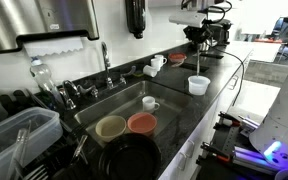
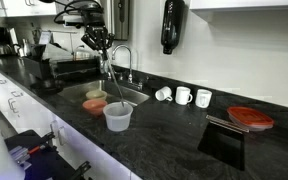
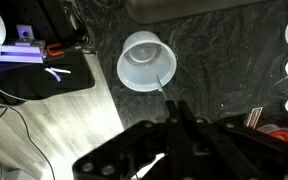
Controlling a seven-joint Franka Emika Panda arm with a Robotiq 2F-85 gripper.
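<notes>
A white round container (image 1: 198,86) stands on the dark counter, just past the sink's end. Above it, my gripper (image 2: 107,65) is shut on a thin, stick-like utensil (image 2: 115,85), which points down toward the container. In the wrist view, the utensil (image 3: 161,86) reaches over the opening of the white container (image 3: 135,78). Whether its lower end touches the container cannot be told. My gripper looks dark there, and its fingers are hard to make out.
Several white mugs (image 2: 183,96) stand along the wall behind. The sink (image 1: 124,105) holds a red bowl (image 1: 142,123), a tan bowl (image 1: 111,127) and a mug (image 1: 150,103). A red-lidded plastic container (image 2: 250,118) sits at the right.
</notes>
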